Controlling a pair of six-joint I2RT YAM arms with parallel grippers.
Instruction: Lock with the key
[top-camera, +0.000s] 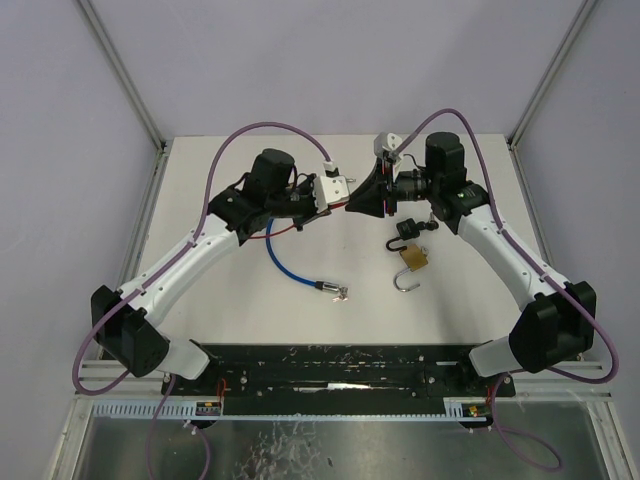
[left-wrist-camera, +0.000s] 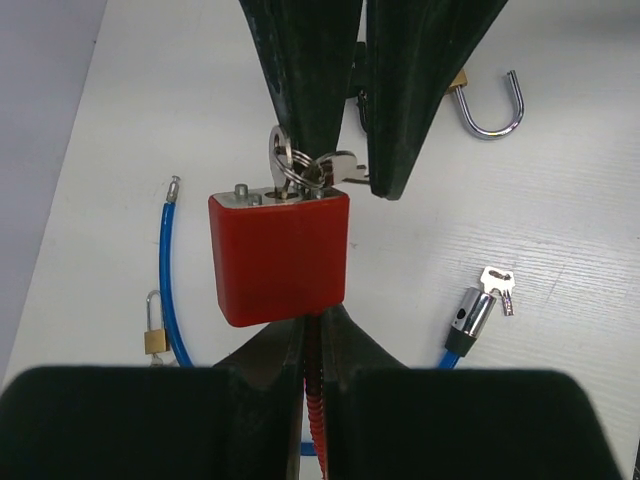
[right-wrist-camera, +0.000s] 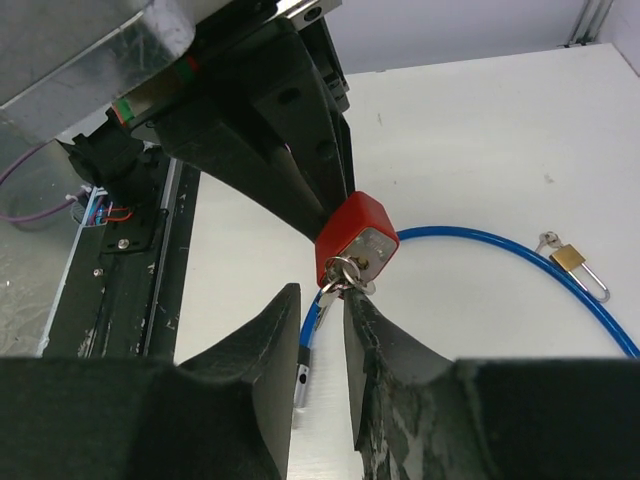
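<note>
A red padlock body (left-wrist-camera: 278, 262) is held up in the air by my left gripper, shut on it at its red shackle. Keys on a ring (right-wrist-camera: 346, 270) sit at the lock's top face, one appearing to be in the keyhole. My right gripper's fingertips (right-wrist-camera: 319, 300) are around the keys, standing apart; whether they touch the keys is unclear.
On the white table lie a blue cable lock (top-camera: 285, 270) with keys at its end, a small brass padlock (right-wrist-camera: 566, 257), a larger brass padlock (top-camera: 414, 257) with a U shackle, and black items (top-camera: 408, 229) to the right.
</note>
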